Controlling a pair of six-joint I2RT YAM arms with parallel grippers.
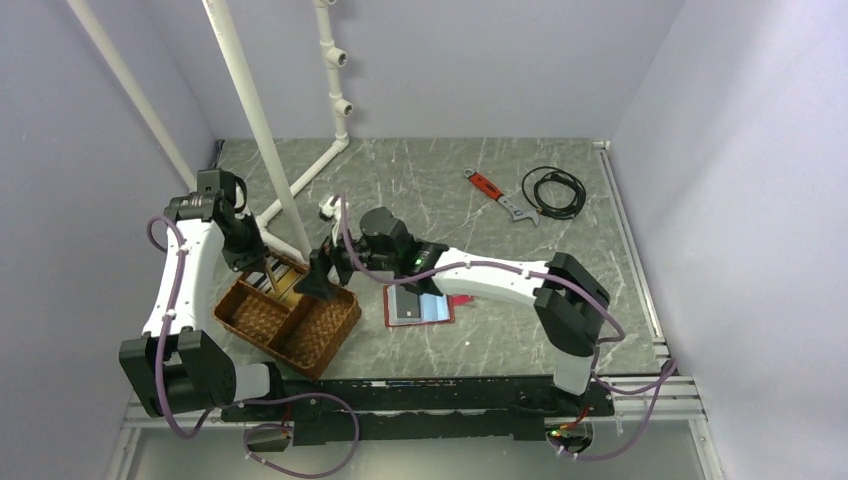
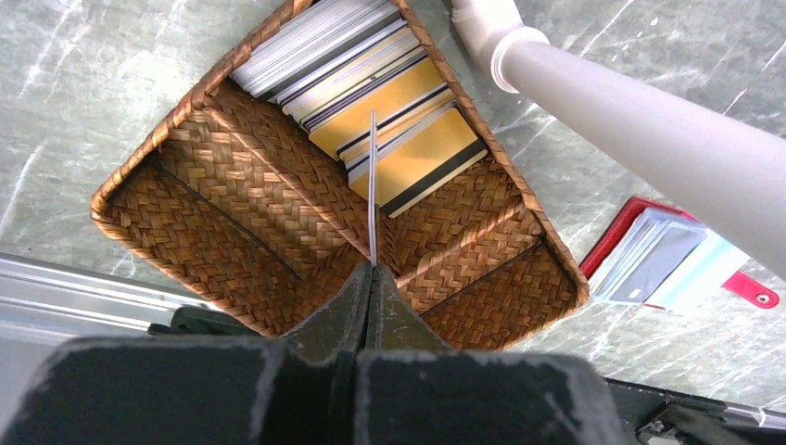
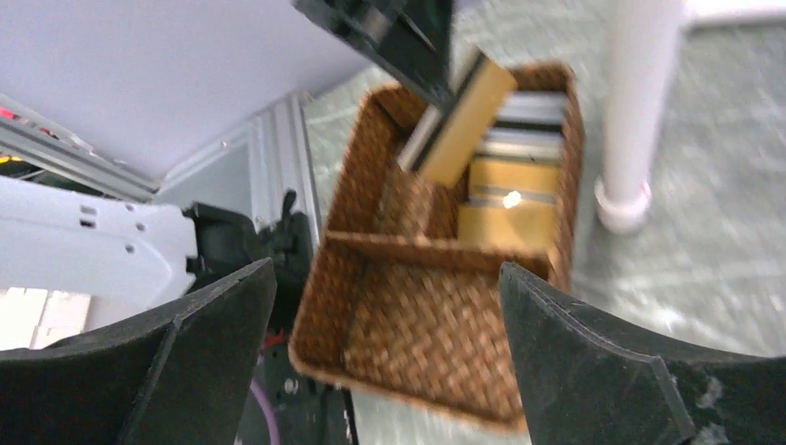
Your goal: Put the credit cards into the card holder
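Observation:
My left gripper is shut on a card (image 2: 373, 176), seen edge-on as a thin line in the left wrist view. In the right wrist view, that held card (image 3: 466, 122) shows a yellow face with a dark stripe, tilted above the woven basket (image 3: 426, 243). More cards (image 2: 394, 88), white and yellow, stand in the basket's back compartment. My right gripper is open over the basket, its fingers (image 3: 209, 334) wide apart and apart from the held card. On the table lies the open red card holder (image 1: 418, 306) with clear sleeves, right of the basket.
A white upright pipe (image 1: 262, 130) rises just behind the basket, close to both grippers. At the back right lie an adjustable wrench (image 1: 500, 195) and a coiled black cable (image 1: 556, 193). The table's right front is free.

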